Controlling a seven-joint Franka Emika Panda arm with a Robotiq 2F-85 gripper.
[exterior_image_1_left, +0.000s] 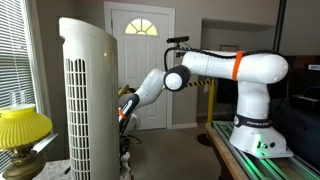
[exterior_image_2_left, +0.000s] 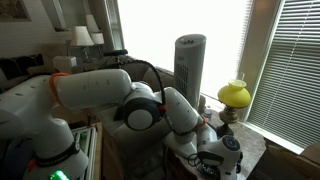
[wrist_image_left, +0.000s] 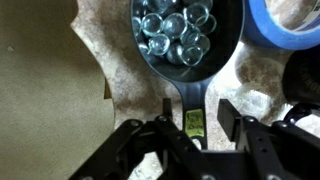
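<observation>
In the wrist view, a black ladle (wrist_image_left: 178, 71) holds several clear glass marbles (wrist_image_left: 178, 25) in its bowl. Its dark handle (wrist_image_left: 193, 98) runs down towards my gripper and bears a yellow-green label. The black fingers (wrist_image_left: 160, 130) stand on either side of the handle, with gaps showing, so the gripper is part open around it. In exterior view 2 the gripper (exterior_image_2_left: 222, 158) is low among dark items at the lower right. The tower fan hides much of that area in exterior view 1.
A blue ring-shaped object (wrist_image_left: 262, 25) lies right of the ladle bowl, with a black round item (wrist_image_left: 303, 75) below it. Brown cardboard (wrist_image_left: 50, 110) covers the left. A tall white tower fan (exterior_image_1_left: 88, 95) and yellow lamp (exterior_image_2_left: 234, 95) stand near the arm.
</observation>
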